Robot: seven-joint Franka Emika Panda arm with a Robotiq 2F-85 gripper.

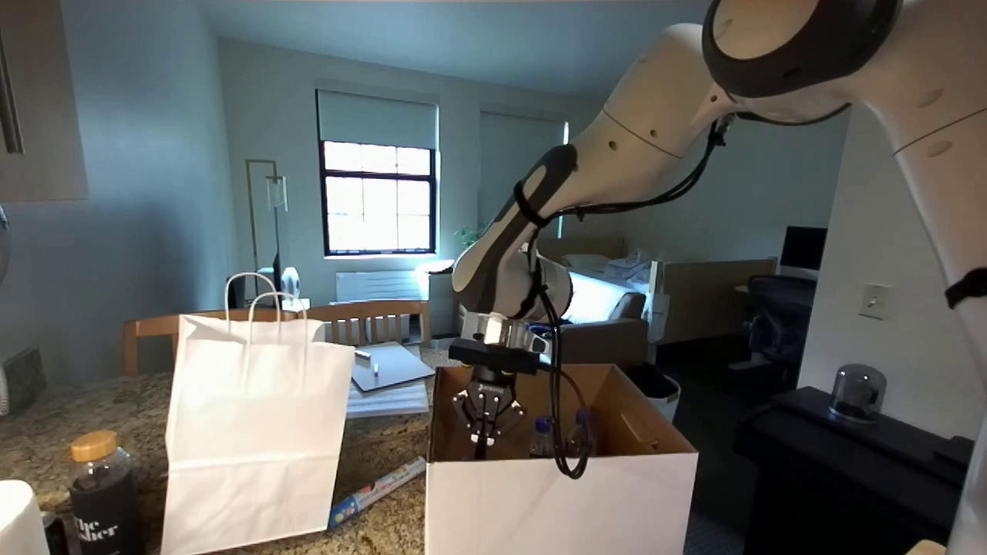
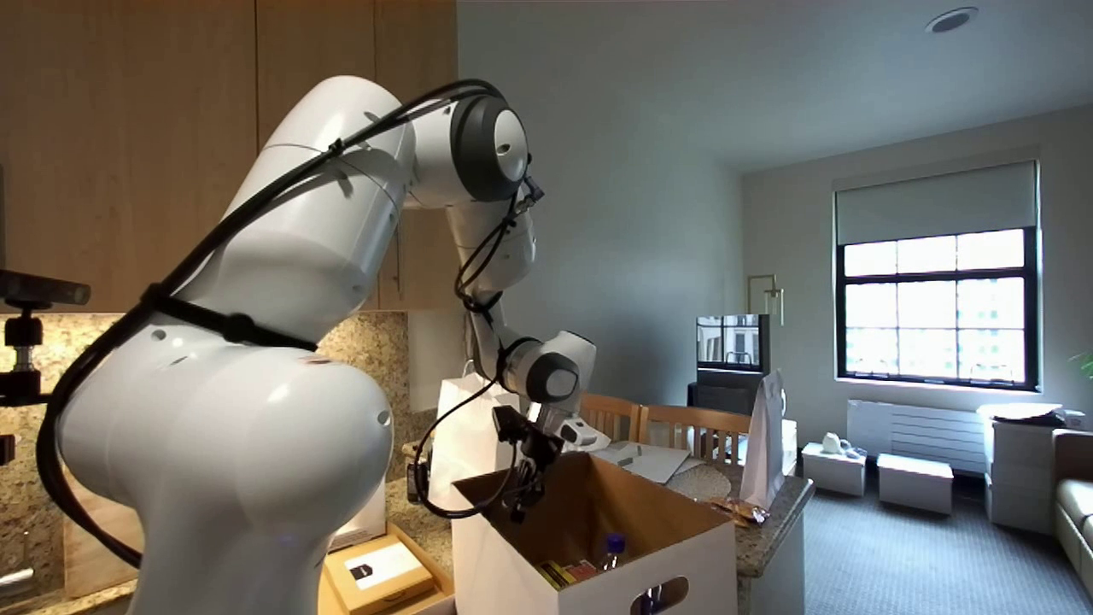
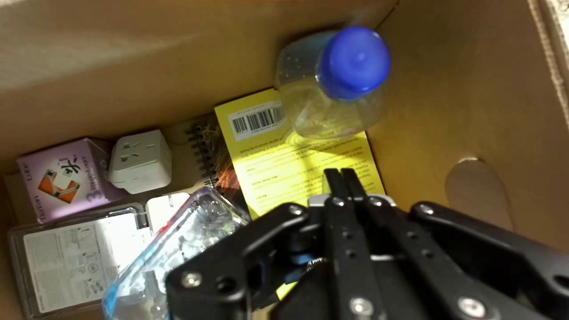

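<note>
In the wrist view a clear bottle (image 3: 178, 242) with a blue and red label lies on its side in the cardboard box, partly over a clear plastic case (image 3: 80, 261). My gripper's arm covers part of it, and its cap cannot be seen. A second clear bottle with a blue cap (image 3: 354, 63) stands upright in the box corner, at the end of a yellow book (image 3: 277, 165). My gripper is shut above the book, with nothing visible between its fingers. In exterior view 1 the gripper (image 1: 481, 449) reaches down inside the box (image 1: 560, 509).
A pink cube box (image 3: 64, 181) and a white plug adapter (image 3: 141, 162) sit by the box wall. Outside, a white paper bag (image 1: 254, 435) stands left of the box, with a thin colourful package (image 1: 377, 490) between them. The box walls surround the gripper closely.
</note>
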